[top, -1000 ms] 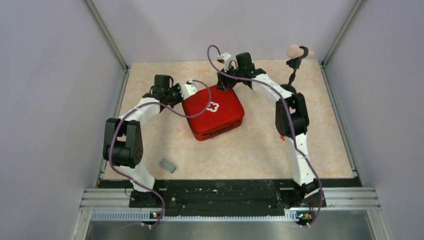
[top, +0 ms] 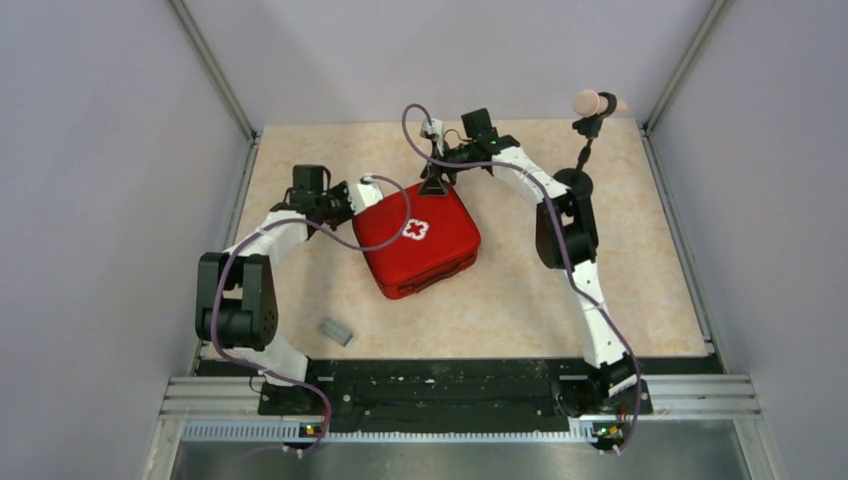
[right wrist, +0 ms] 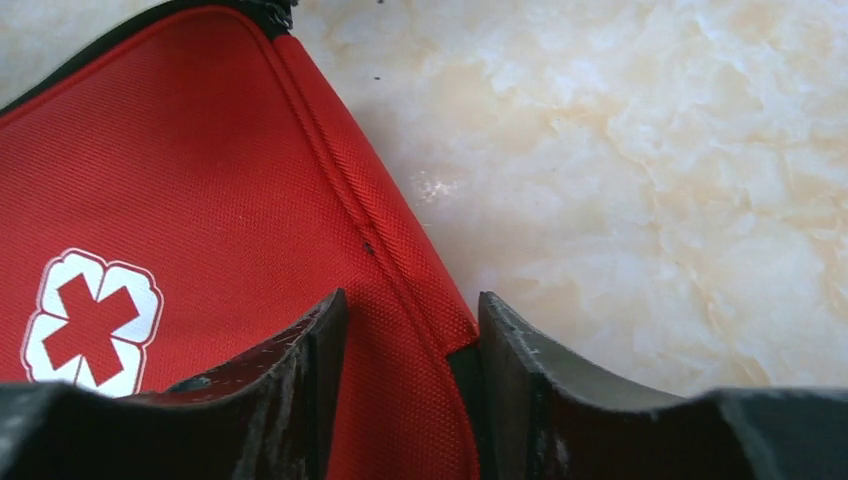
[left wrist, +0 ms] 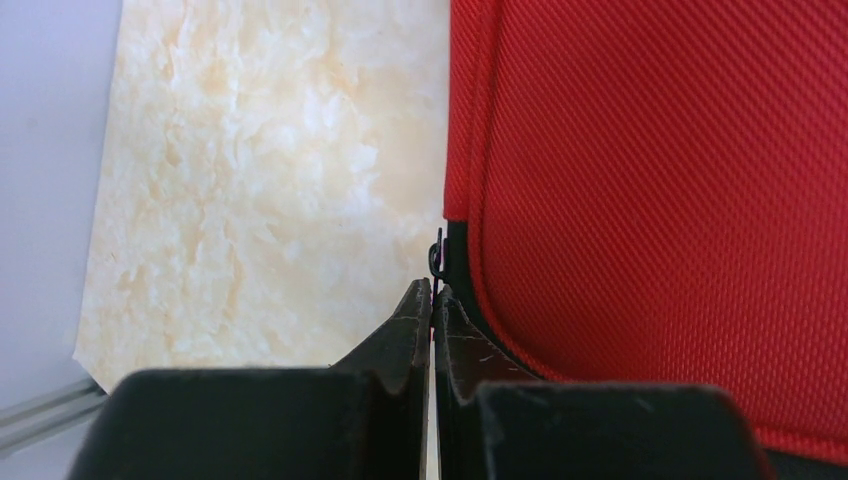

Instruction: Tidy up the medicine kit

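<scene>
A closed red kit (top: 432, 262) with a white cross emblem (top: 415, 230) lies at a slant in the middle of the table. My left gripper is at the kit's left corner, shut on a small dark zipper pull (left wrist: 437, 256) beside the black zipper band. At the far corner, my right gripper stands open, its fingers (right wrist: 325, 345) parted, one over the lid and one by the outer edge. The black band (right wrist: 468, 380) shows between those fingers. Whether the right fingers touch the fabric, I cannot tell. The kit's contents are hidden.
A small grey box (top: 336, 331) lies near the front left of the table. A dark stand with a round beige top (top: 590, 103) rises at the back right. The table (top: 640, 230) is otherwise clear on the right.
The kit has shifted toward the front and a little left, with both grippers moving along beside it. My right gripper's fingers look wider apart. A small red item near the right arm is now covered.
</scene>
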